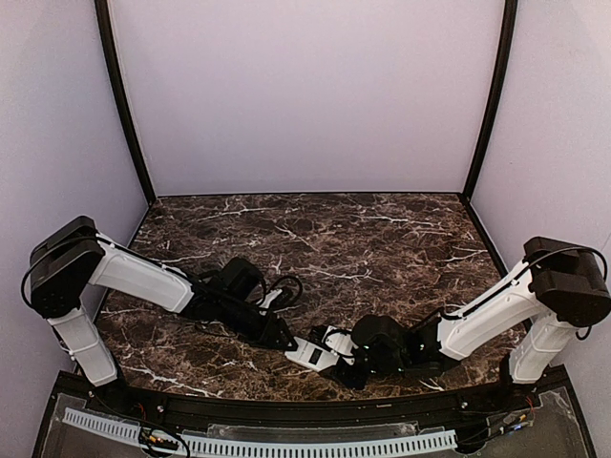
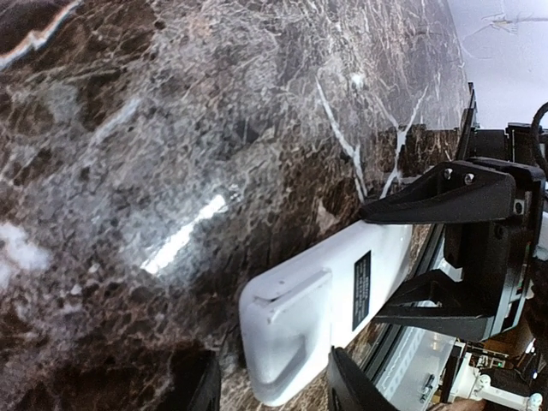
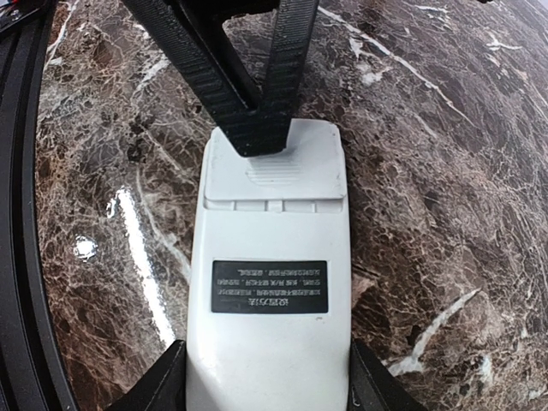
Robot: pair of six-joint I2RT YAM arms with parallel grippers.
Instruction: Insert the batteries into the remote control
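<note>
A white remote (image 1: 309, 354) lies back-up at the table's front middle, its dark label and battery cover showing in the right wrist view. My right gripper is shut across the body of the remote, also seen in the left wrist view gripping the far end. My left gripper is part open at the cover end; in the right wrist view its black fingertips sit over the battery cover (image 3: 287, 175). No batteries can be made out.
Marble table (image 1: 315, 239) is clear behind both arms. The dark front rail (image 1: 239, 409) runs close to the remote. Pale walls stand at the back and sides.
</note>
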